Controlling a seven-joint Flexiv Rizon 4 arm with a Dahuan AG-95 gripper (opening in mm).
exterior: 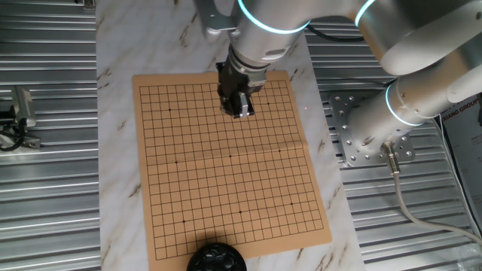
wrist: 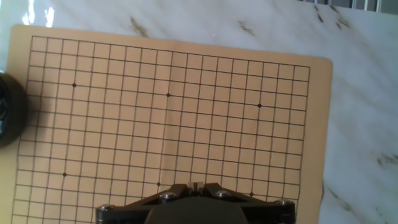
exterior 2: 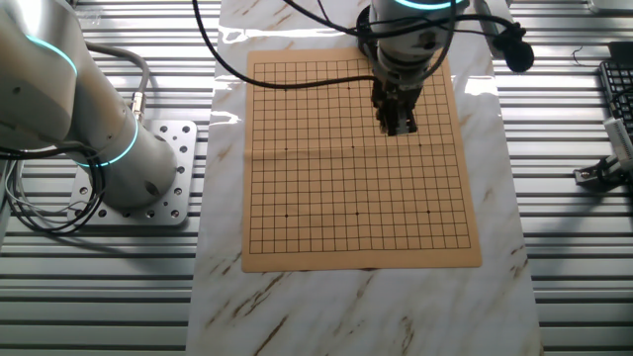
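Note:
A tan board (exterior: pixel 169 192) with a black grid lies flat on the marble table, and no pieces show on its visible part. My gripper (exterior: pixel 243 113) hangs over the board's upper part, pointing down. In the wrist view the gripper's fingertips (wrist: pixel 196 188) meet at the bottom centre, and nothing can be made out between them. A black bowl (exterior: pixel 217 258) sits at the board's near edge, cut off by the frame; its dark side (wrist: pixel 9 109) also shows at the left of the wrist view. What the bowl holds is unclear, though rounded dark shapes show inside.
White marble (exterior 2: pixel 307 311) surrounds the board and is clear in front of it in the second exterior view. Slatted metal (exterior: pixel 49 203) flanks the table. Loose black cables (exterior 2: pixel 287 85) loop from the arm across the second exterior view.

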